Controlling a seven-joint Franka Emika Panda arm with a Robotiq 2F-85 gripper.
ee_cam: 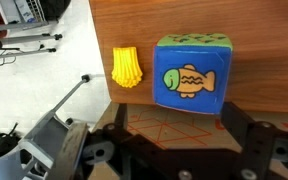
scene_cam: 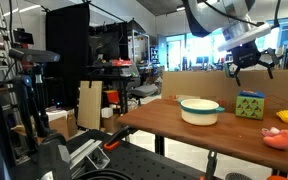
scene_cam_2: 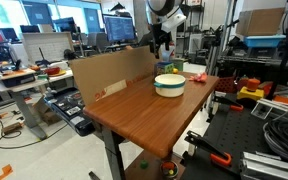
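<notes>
My gripper (scene_cam: pixel 254 76) hangs above the table's far part, its fingers wide apart with nothing between them. Below it, clear of the fingers, sits a box-shaped block (scene_cam: pixel 249 106) with blue and green sides. From the wrist, the block's blue face with an orange fish picture (ee_cam: pixel 184 80) shows ahead of the open gripper. Beside the block lies a small yellow ridged object (ee_cam: pixel 126 67). A white bowl (scene_cam: pixel 200 114) with a green rim stands nearer the middle of the table, and its inside is mostly hidden.
A pink object (scene_cam: pixel 277 138) lies near the table's right edge. The wooden table (scene_cam_2: pixel 134 115) has free room in front of the bowl. A brown panel (scene_cam_2: pixel 92 76) stands along one long side.
</notes>
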